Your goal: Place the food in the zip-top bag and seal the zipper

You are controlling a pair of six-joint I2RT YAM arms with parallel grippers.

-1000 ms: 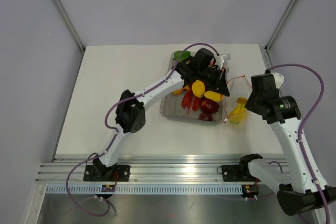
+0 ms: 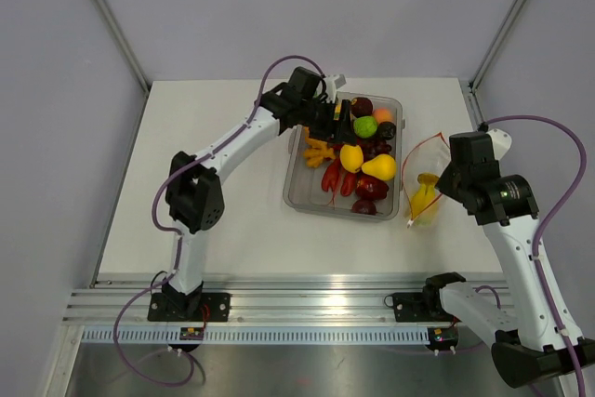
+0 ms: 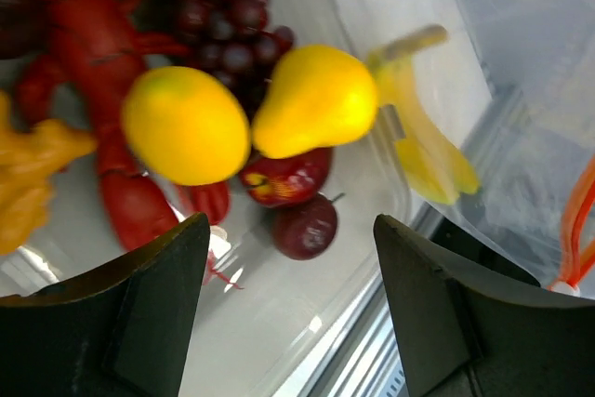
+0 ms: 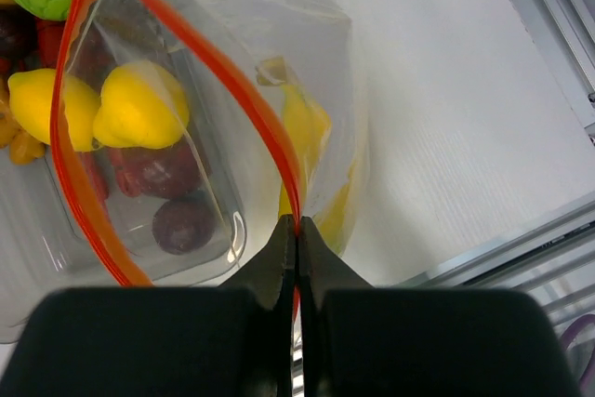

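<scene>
The clear zip top bag (image 2: 416, 160) stands to the right of the food bin, its red-edged mouth gaping. Yellow bananas (image 2: 424, 197) lie inside it. On the bag's red edge (image 4: 270, 127) my right gripper is shut, the thin rim pinched between its fingertips. Over the bin hangs my left gripper (image 2: 342, 137), open and empty. Below its fingers, in the left wrist view, are a yellow pear (image 3: 321, 99), a yellow lemon-like fruit (image 3: 186, 125), dark grapes (image 3: 232, 20), a red apple (image 3: 290, 177) and a plum (image 3: 305, 227).
The grey bin (image 2: 307, 202) also holds a red lobster (image 3: 93, 72), orange ginger-like food (image 2: 319, 152), a green vegetable (image 2: 364, 126) and other pieces. White table (image 2: 204, 230) is clear on the left and in front. Metal rails (image 2: 307, 297) run along the front edge.
The left gripper has moved left and away from the bag, to over the bin, and opened off the bag's edge. The right gripper shifted slightly right, still at the rim.
</scene>
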